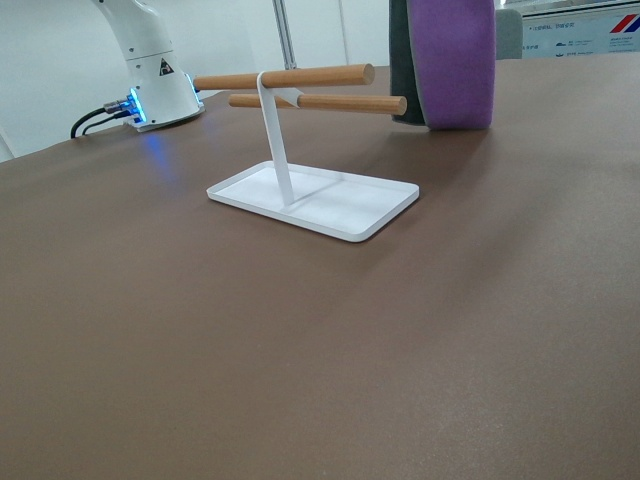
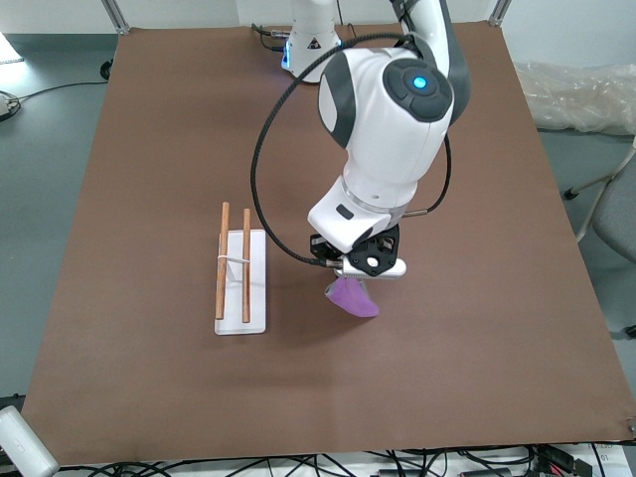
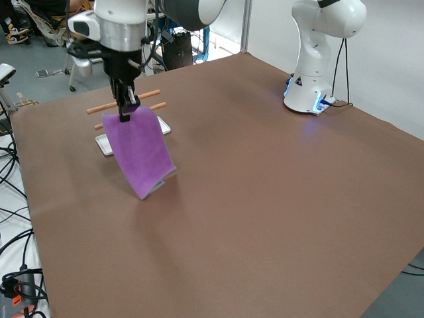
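Note:
A purple cloth with a grey-green back hangs from my gripper, which is shut on it; in the left view the cloth shows below the wrist, and in the top view the cloth hangs upright behind the rack, its lower edge near the table. The white rack has two wooden rods over a tray. In the left view it stands left of the gripper, with the tray flat on the table.
A white robot base stands on the far side of the brown table. Cables run along the table's outer edge. Much of the tabletop around the rack is bare.

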